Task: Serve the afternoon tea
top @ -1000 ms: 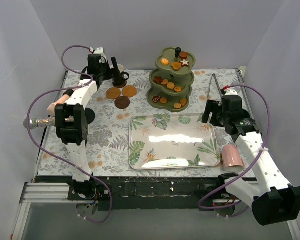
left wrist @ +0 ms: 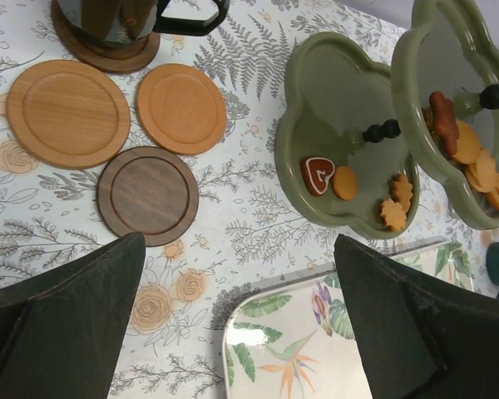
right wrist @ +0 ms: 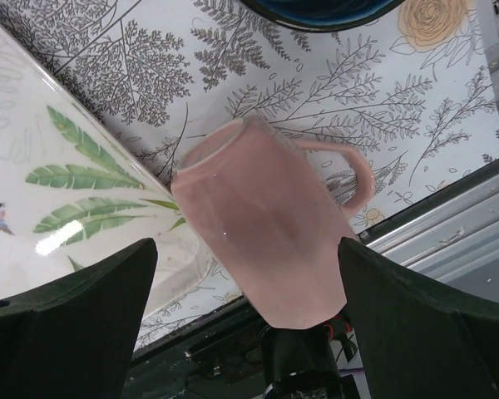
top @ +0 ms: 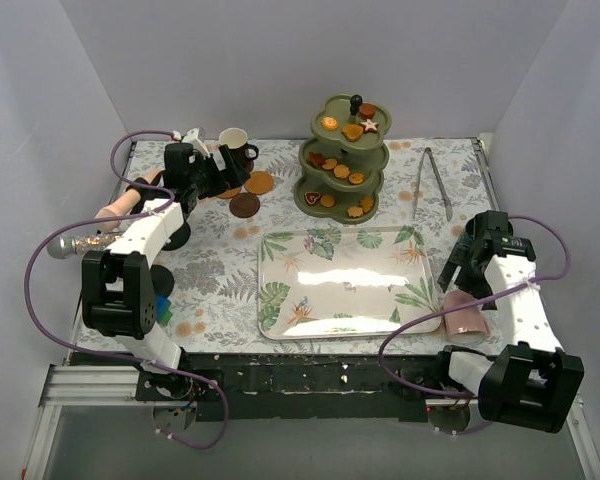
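Observation:
My left gripper [top: 228,170] hangs open above the left of the table, over wooden coasters [left wrist: 148,196] and beside a dark mug [left wrist: 125,18] on a coaster. My right gripper stands open over a pink mug [right wrist: 266,220], which lies on its side at the right front, against the patterned tray [top: 345,280]. A green three-tier stand [top: 310,205] with cookies is at the back middle.
Silver tongs [top: 440,185] lie at the back right. A dark blue vessel [right wrist: 320,12] is near the right gripper. A pepper mill [top: 70,246] and other items crowd the left edge. The tray is empty.
My right gripper has come down toward the front right, over the pink mug. My left gripper has moved toward the front and slightly right from near the mug.

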